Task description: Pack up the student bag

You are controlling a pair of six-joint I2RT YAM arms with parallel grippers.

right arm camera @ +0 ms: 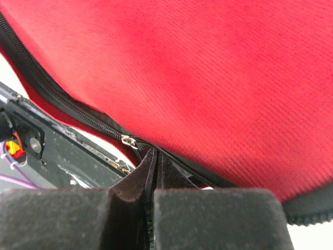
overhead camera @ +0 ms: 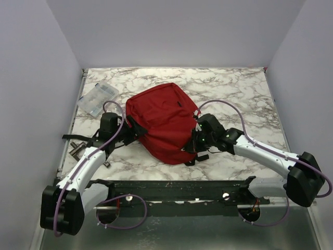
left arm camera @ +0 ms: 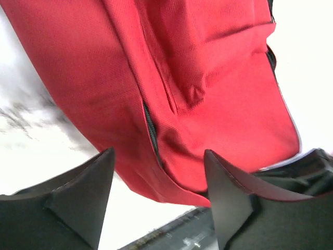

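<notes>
The red bag [overhead camera: 161,114] lies slantwise on the marble table, its near edge bulging toward the front. My left gripper stands open at the bag's left edge, with red fabric and a short stretch of black zipper [left arm camera: 150,126] between and beyond its spread fingers. At the near right edge of the bag, my right gripper is shut on the zipper. A metal zipper slider [right arm camera: 129,141] shows just beside its fingertips. Whether it grips the pull or the tape is hard to tell. The bag's inside is hidden.
A clear plastic case [overhead camera: 98,98] lies at the back left. Small metallic items [overhead camera: 78,150] and a black strap [overhead camera: 75,137] are by the left edge, near my left arm. Black straps [overhead camera: 202,158] stick out under the bag's near right. Marble at the right is bare.
</notes>
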